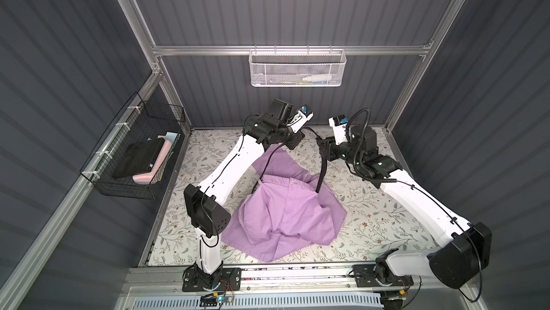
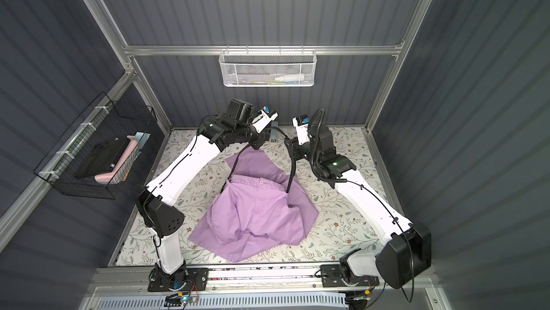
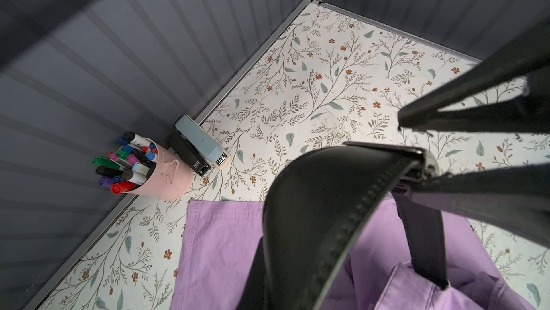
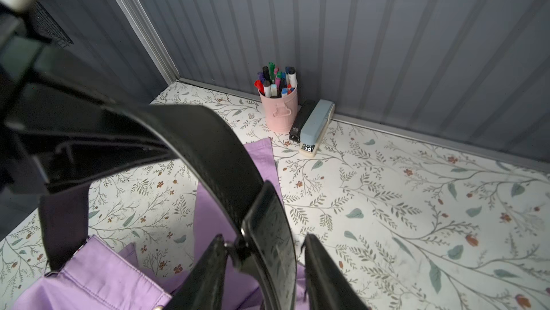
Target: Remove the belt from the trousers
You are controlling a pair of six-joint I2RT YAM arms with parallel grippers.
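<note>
Purple trousers (image 1: pixel 286 209) lie rumpled mid-table, waistband facing the back wall. From the waistband a black belt (image 4: pixel 214 158) rises in an arch, both sides still running down to the trousers. My left gripper (image 1: pixel 294 138) is shut on the belt at the arch's left, above the trousers. Opposite it, my right gripper is open, with the belt passing between its fingers. The left wrist view shows a metal buckle (image 3: pixel 424 158) close to the right gripper's fingers (image 3: pixel 475 195). How the belt runs through the loops is mostly hidden.
By the back wall stand a pink cup of markers (image 4: pixel 280 112) and a grey-and-black stapler (image 4: pixel 316 123). A white mesh basket (image 1: pixel 296 69) hangs above, a black wire basket (image 1: pixel 143 155) at left. The table's right side is clear.
</note>
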